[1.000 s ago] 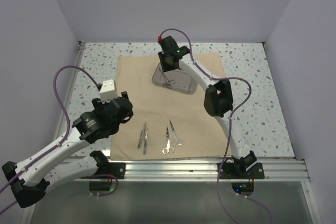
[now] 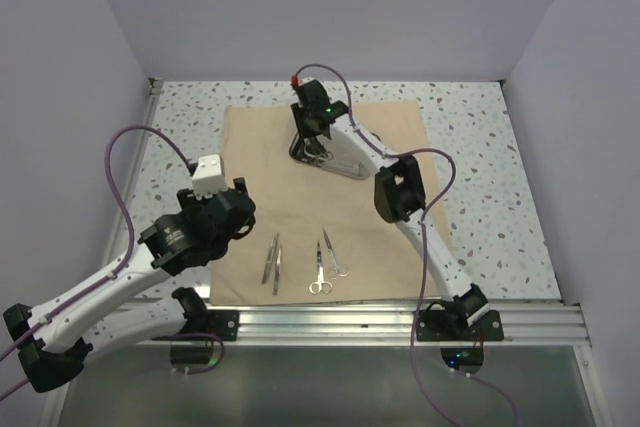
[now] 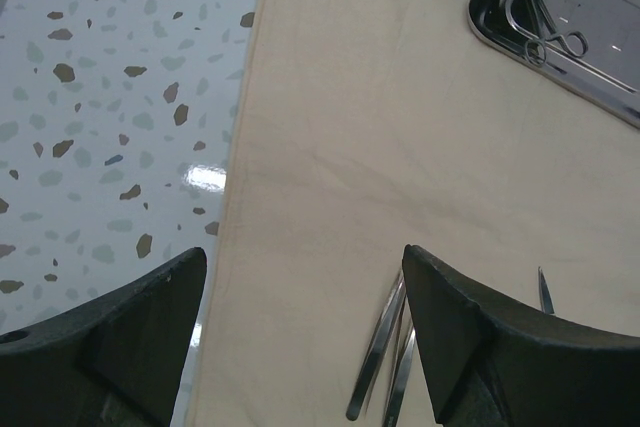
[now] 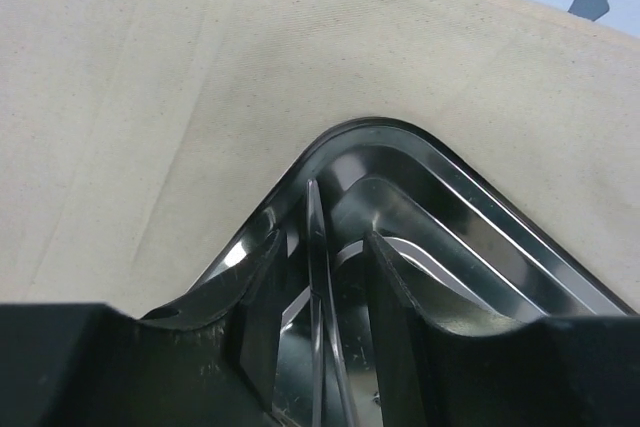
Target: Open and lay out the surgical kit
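Observation:
A metal tray (image 2: 352, 171) lies at the back of the beige cloth, holding a scissor-like instrument with ring handles (image 3: 536, 52). My right gripper is part open, low inside the tray's corner, its fingers either side of the instrument's slim tip (image 4: 314, 207). My left gripper stands open above the cloth's left side, nothing seen between its fingers. Near the front of the cloth lie two tweezer-like instruments (image 2: 277, 277), scissors (image 2: 319, 279) and another scissor-like instrument (image 2: 336, 263).
The beige cloth (image 2: 260, 142) covers the middle of the speckled table (image 2: 490, 187). Its centre is clear between the tray and the laid-out instruments. Side walls (image 2: 570, 197) and a back wall bound the table.
My right gripper has moved toward the tray's left part and down over the instrument, the arm shifting slightly left. The left arm is nearly still.

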